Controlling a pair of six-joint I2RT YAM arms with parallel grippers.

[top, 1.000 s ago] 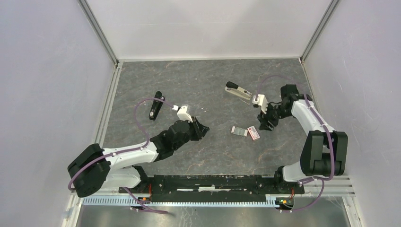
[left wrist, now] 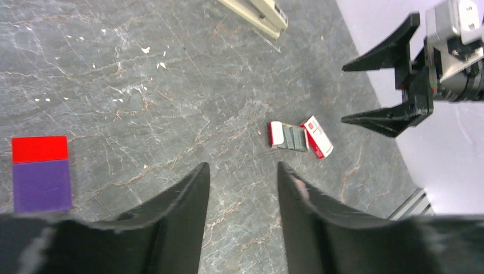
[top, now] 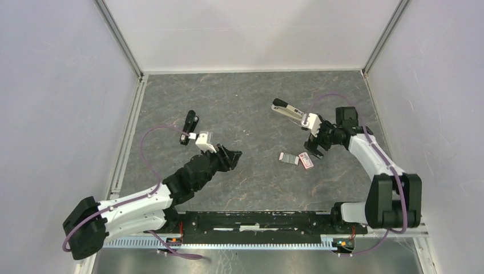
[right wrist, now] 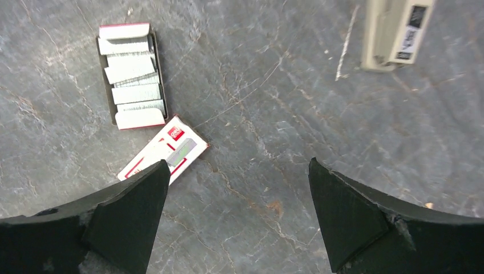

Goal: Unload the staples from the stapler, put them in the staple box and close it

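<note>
The beige stapler with a black end [top: 287,110] lies at the back right of the table; its near end shows at the top of both wrist views. A thin strip [right wrist: 347,43] lies beside that end. My right gripper is open over bare table in front of the stapler, nothing between its fingers. My left gripper stands part open left of the table's middle, its gap empty. An open box of staples [right wrist: 134,80] and a white-and-red box [right wrist: 171,149] lie side by side near the right gripper.
A black stapler [top: 189,127] lies at the left, behind the left arm. In the left wrist view a red-and-purple block [left wrist: 41,174] is on the table. The centre back is clear.
My left gripper has moved left and its fingers have spread. The right gripper has shifted slightly left, and its fingers now stand apart. The stapler and boxes have stayed put.
</note>
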